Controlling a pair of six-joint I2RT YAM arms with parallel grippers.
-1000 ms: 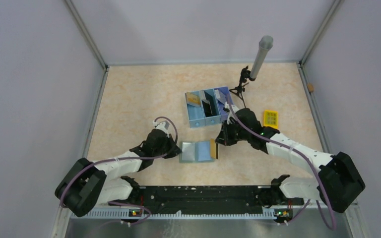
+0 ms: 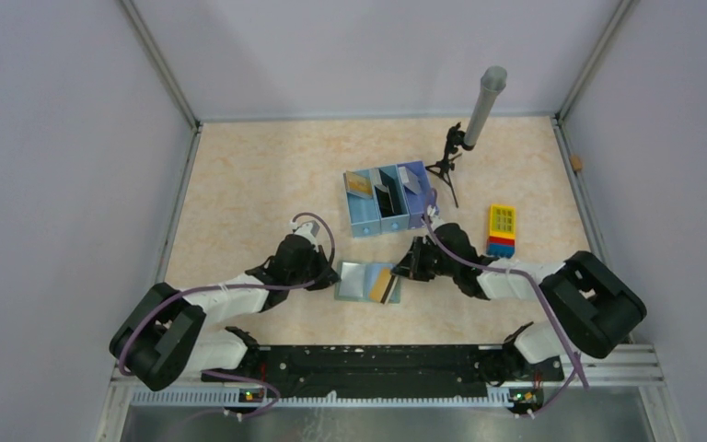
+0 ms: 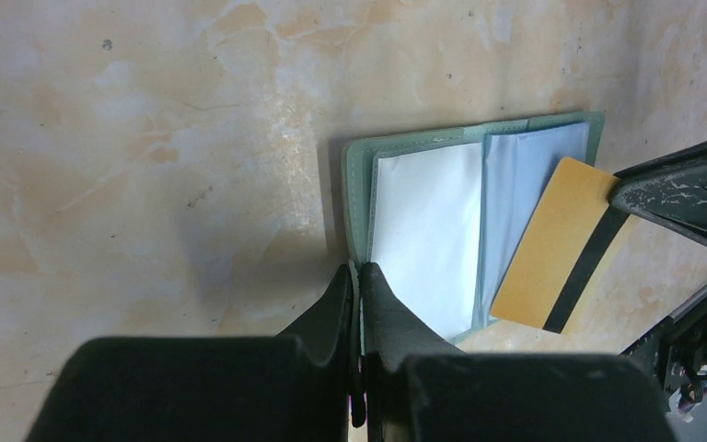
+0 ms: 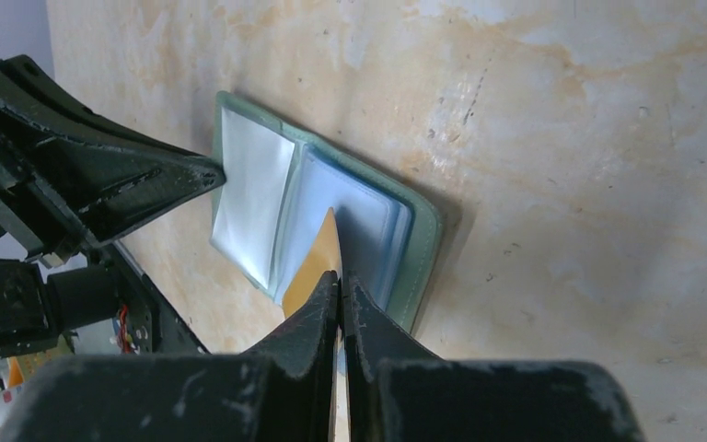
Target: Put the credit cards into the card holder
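The green card holder (image 3: 360, 198) lies open flat on the table, with a white sleeve side and a blue sleeve side (image 4: 350, 207). My left gripper is shut on its left edge. A gold card with a black stripe (image 3: 552, 249) slants over the blue side, its upper end in my right gripper, which is shut on it. In the right wrist view the card shows nearly edge-on, tilted above the blue sleeve. Whether its lower edge is inside a pocket I cannot tell.
Behind the holder stands a blue three-part box (image 2: 365, 227) with cards in its compartments. A tripod with a grey cylinder (image 2: 484, 106) is at the back right, colored blocks (image 2: 502, 230) at the right. The table's left side is clear.
My right gripper has moved left with the gold card, from the holder's right edge onto the blue side, and the card has turned aslant. The left gripper has shifted slightly.
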